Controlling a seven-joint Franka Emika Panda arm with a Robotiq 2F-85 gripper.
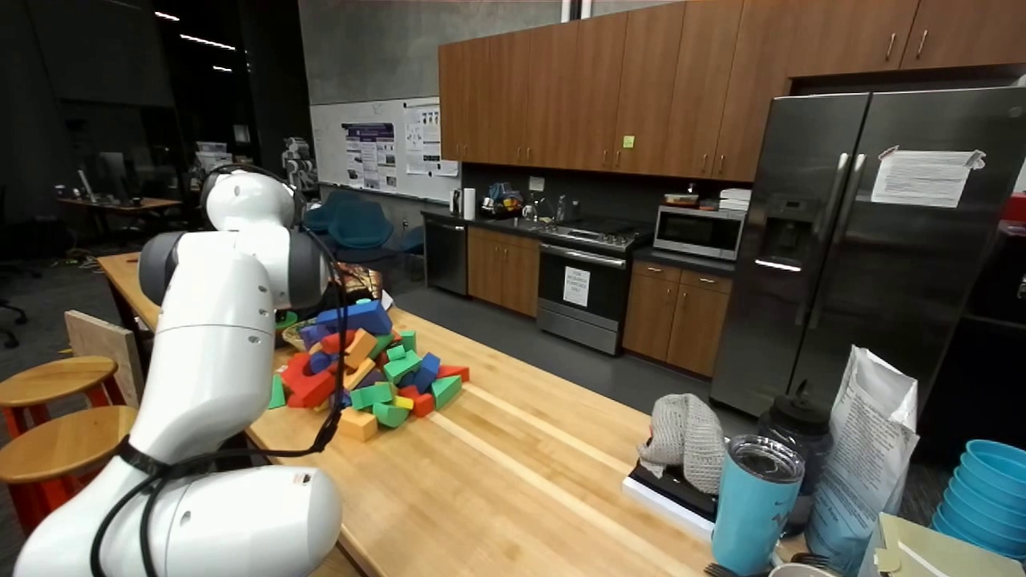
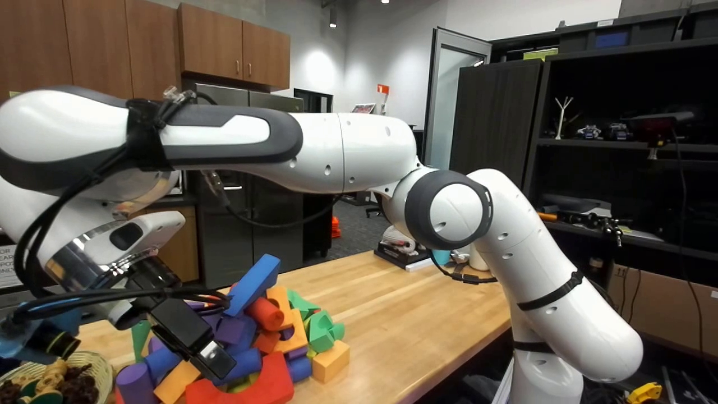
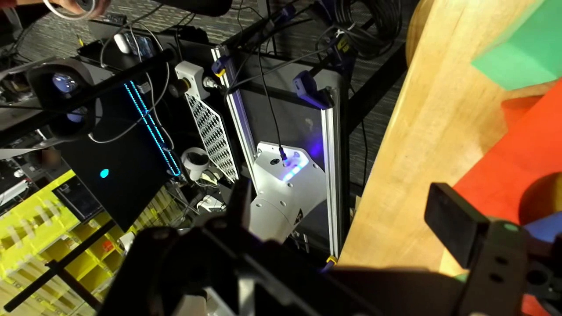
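Observation:
Colourful toy blocks lie heaped on the wooden table; the pile holds red, blue, green and orange pieces. A long blue block rests on top of it. My gripper reaches down at the near side of this heap, close to a red arch block. In the wrist view the gripper's two fingers stand well apart, with no block between them; one dark finger overlaps the red block in that view. Whether it touches the block I cannot tell. Beyond it lies a green block.
A wicker basket stands beside the pile. At the table's far end are a blue tumbler, a grey cloth and a paper bag. Bare wood spans the middle. The table edge runs close beside the gripper.

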